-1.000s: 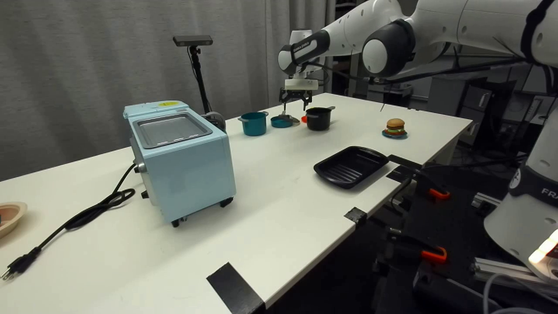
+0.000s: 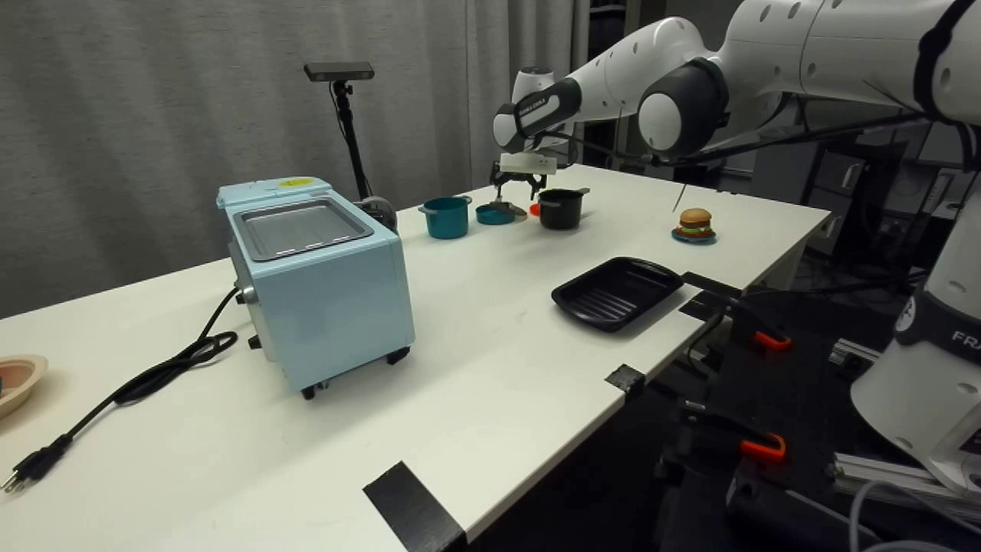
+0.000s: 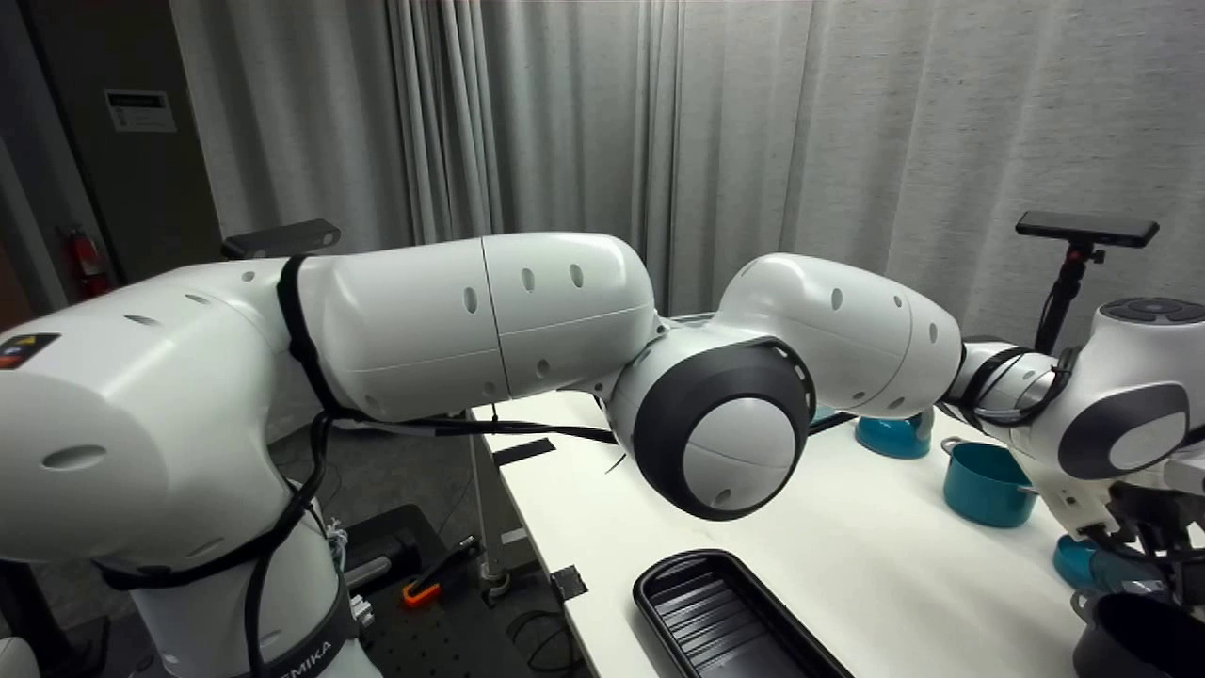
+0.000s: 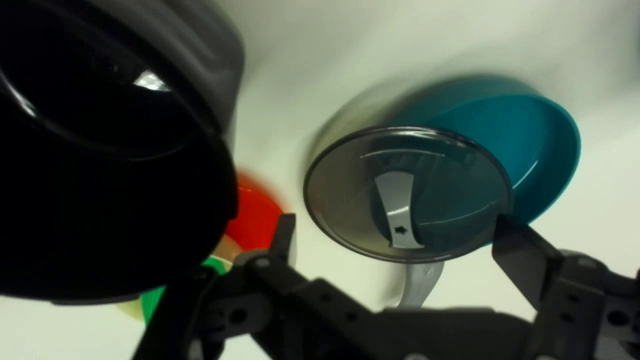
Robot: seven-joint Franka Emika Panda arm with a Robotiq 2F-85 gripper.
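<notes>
A clear lid with a dark rim and a grey handle leans over the edge of a shallow teal pan in the wrist view. My gripper is open above them; one finger stands on each side of the lid, and nothing is gripped. Whether the right finger touches the lid's rim I cannot tell. A black pot fills the left of the wrist view, close to the left finger. In exterior view 1 the gripper hangs low over the far part of the table.
Red and green items lie beside the black pot. Farther along the table stand a teal pot, a toy burger on a blue plate, a black tray and a light-blue appliance. The table's middle is clear.
My gripper has come down closer to the lid and pan, the arm sinking with it. The pots, pan, tray and burger look unmoved.
</notes>
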